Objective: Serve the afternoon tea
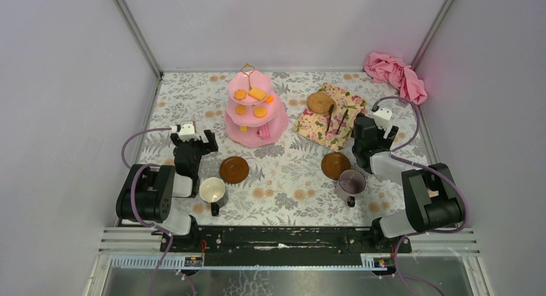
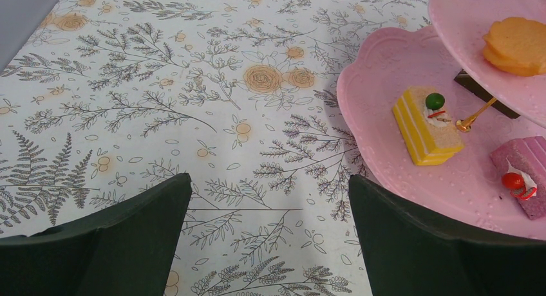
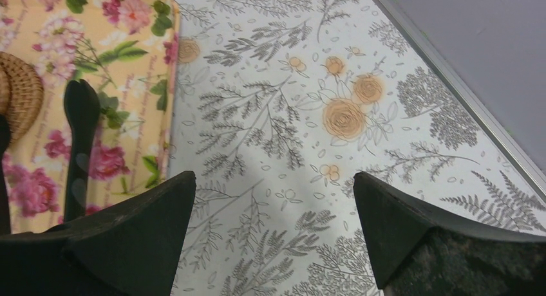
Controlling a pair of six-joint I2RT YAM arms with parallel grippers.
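A pink three-tier stand (image 1: pixel 280 119) holds yellow pastries and cake slices, including a yellow slice (image 2: pixel 422 132) and a pink slice (image 2: pixel 525 174). My left gripper (image 1: pixel 193 136) is open and empty, left of the stand. My right gripper (image 1: pixel 376 130) is open and empty, just right of a floral tray (image 3: pixel 138 45) bearing a woven mat (image 1: pixel 319 101) and dark utensils (image 3: pixel 80 148). Brown saucers (image 1: pixel 234 170) (image 1: pixel 335 164) lie in front, near a white cup (image 1: pixel 212 192) and a grey-mauve cup (image 1: pixel 351 186).
A crumpled pink cloth (image 1: pixel 393 74) lies at the back right corner. Walls border the table's back and sides. The table's middle, between the two saucers, is clear.
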